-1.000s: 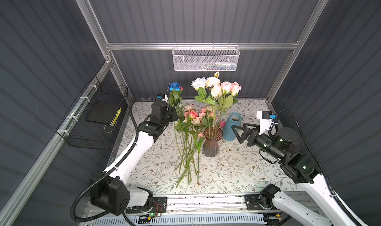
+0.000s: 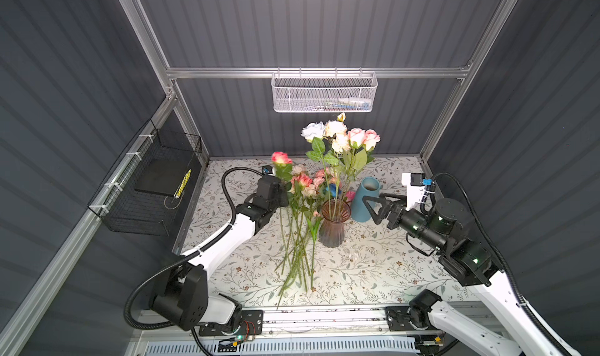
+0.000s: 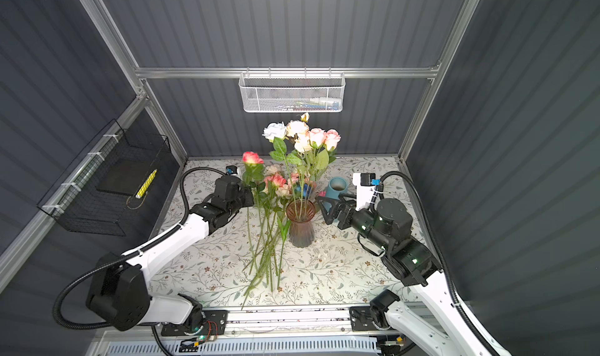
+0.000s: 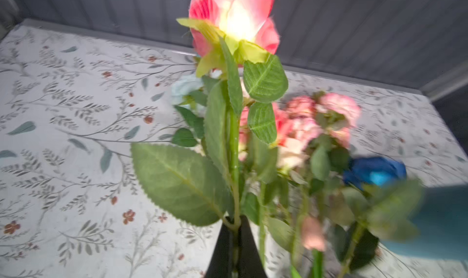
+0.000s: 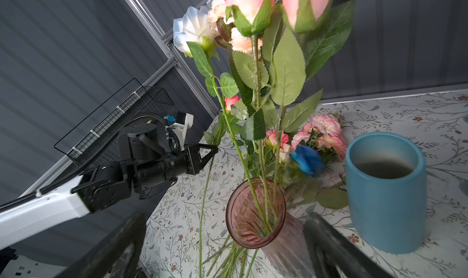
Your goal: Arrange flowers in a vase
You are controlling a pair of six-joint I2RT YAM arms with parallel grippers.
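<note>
A ribbed pinkish glass vase (image 2: 332,231) holds several white and pink roses (image 2: 355,137). Left of it lies a pile of pink flowers (image 2: 304,180) with long stems toward the front; a blue rose (image 5: 307,161) is among them. My left gripper is shut on the stem of a red-pink rose (image 4: 231,19), which stands upright above the pile. My right gripper (image 2: 378,207) stands open right of the glass vase, nothing visible between its blurred fingers in the right wrist view.
A teal vase (image 5: 385,204) stands empty behind and right of the glass vase. A black wire basket (image 2: 153,187) is on the left wall, a white mesh basket (image 2: 322,93) on the back wall. The table is clearer at front right.
The blue rose, earlier raised at my left gripper, has gone down into the pile. A red-pink rose now rises at that gripper, which has moved lower. The right arm is almost still.
</note>
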